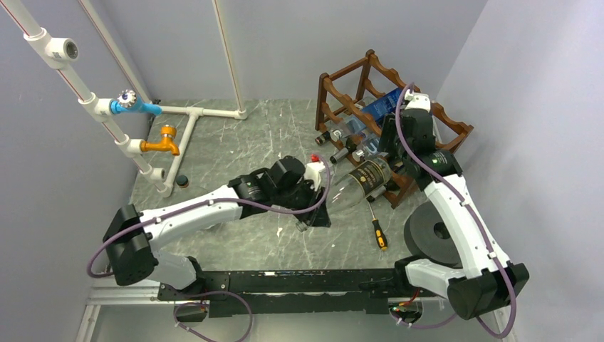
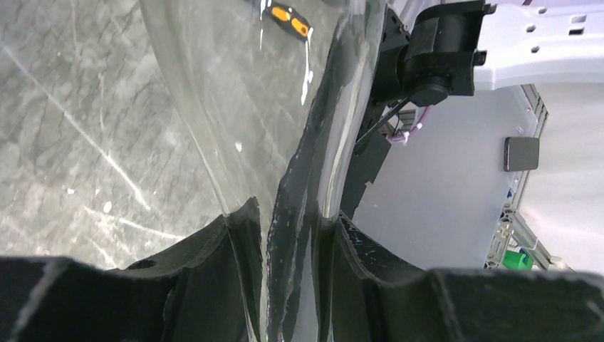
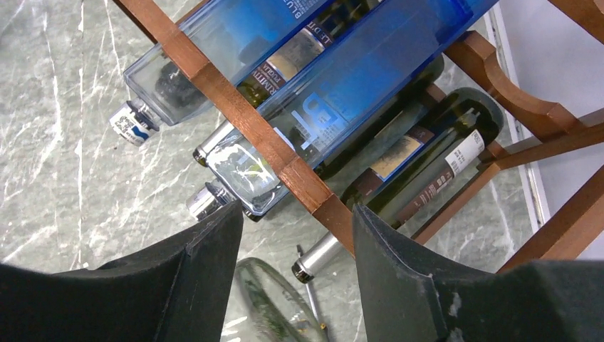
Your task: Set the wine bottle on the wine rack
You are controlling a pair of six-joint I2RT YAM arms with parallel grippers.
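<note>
The clear wine bottle with a black and gold label is held by my left gripper near its narrow end, its base toward the rack. In the left wrist view, the fingers grip the transparent glass. My right gripper hangs open above the wooden wine rack, with nothing between its fingers; the bottle's base appears below it in the right wrist view.
Several bottles, blue, clear and dark, lie in the rack. A screwdriver lies on the marble worktop. A dark round disc sits at right, and white pipes with taps line the left.
</note>
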